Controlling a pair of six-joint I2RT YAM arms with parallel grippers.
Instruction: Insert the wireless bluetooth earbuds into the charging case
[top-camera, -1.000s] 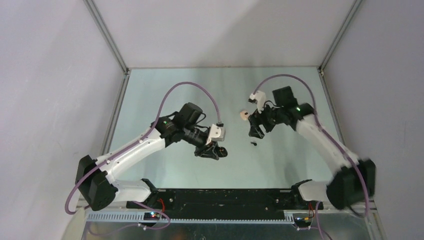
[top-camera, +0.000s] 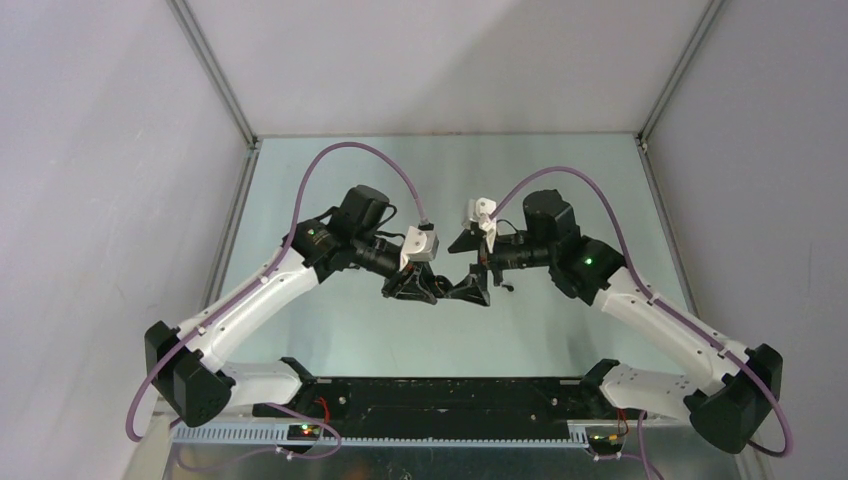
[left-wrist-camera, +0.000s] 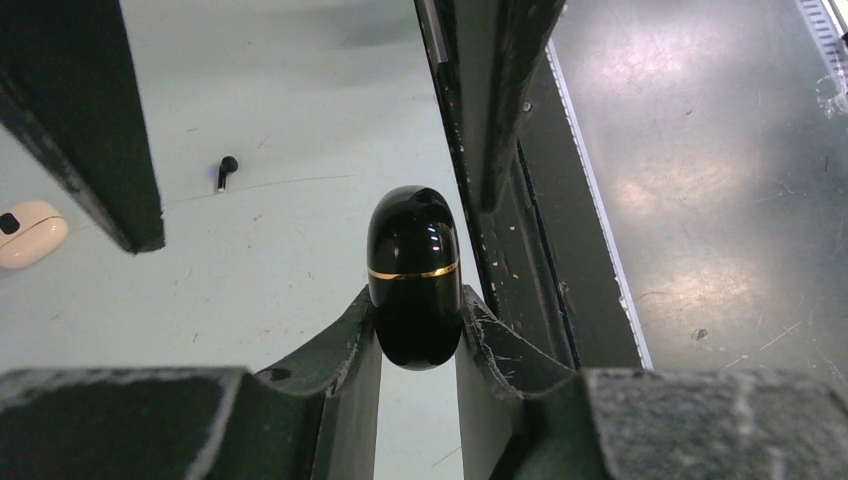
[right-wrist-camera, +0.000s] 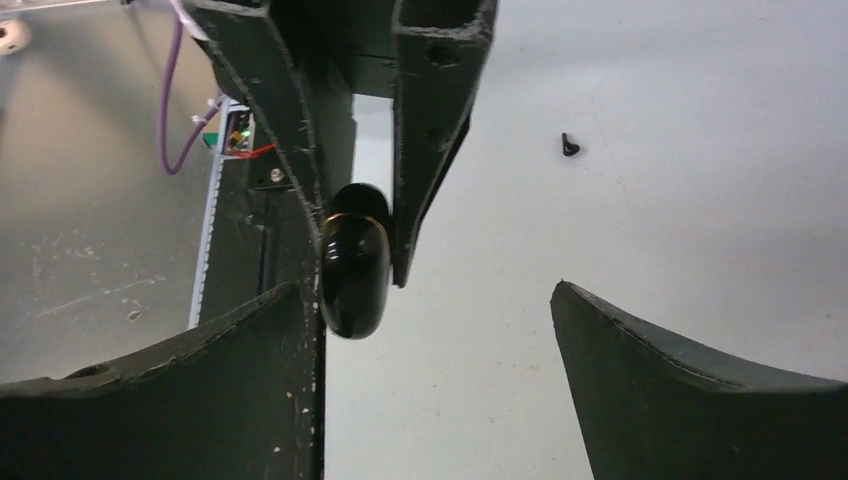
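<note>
My left gripper is shut on the glossy black charging case (left-wrist-camera: 414, 238), which has a gold seam and stands upright between the fingertips. In the right wrist view the case (right-wrist-camera: 354, 270) hangs from the left gripper's fingers, at the left of my open right gripper. The right gripper's fingers reach toward the case around it, with a wide gap. A small black earbud lies on the table; the right wrist view shows a small black piece (right-wrist-camera: 568, 146) there too.
A pale pink case (left-wrist-camera: 30, 234) lies on the table (top-camera: 440, 340). A dark strip (top-camera: 450, 405) runs along the front edge. The table around the two grippers is largely clear.
The right arm has swung left and forward, bringing its open gripper up to the case. The left gripper, holding the case, moved slightly back and left.
</note>
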